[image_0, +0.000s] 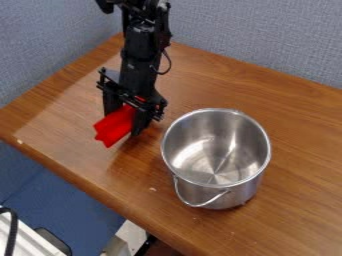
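Note:
A red object (115, 128) is held by the black gripper (130, 108), low over the wooden table (60, 120) left of the steel pot (214, 160). The red object is tilted, its lower part reaching out below the fingers. The fingertips are dark and partly hidden around it; whether it touches the table is unclear.
The pot stands near the front right, its handle hanging on the near side. A blue padded wall (48, 40) runs behind the table. The back and right of the table are otherwise clear. A white crate (34, 240) sits below the table's front left edge.

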